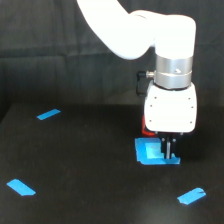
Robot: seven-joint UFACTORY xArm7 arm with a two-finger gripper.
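My gripper (169,156) points straight down from the white arm on the right side of the camera view. Its dark fingertips are low over a bright blue patch (145,155) on the dark table. Whether the fingers are apart or together is too small to make out, and no object shows clearly between them. A red object (147,130) stands just behind and left of the hand, which partly covers it.
Flat blue strips lie on the table: one at the back left (48,114), one at the front left (20,187) and one at the front right (191,196). The table's middle left is bare. A dark curtain (60,60) hangs behind.
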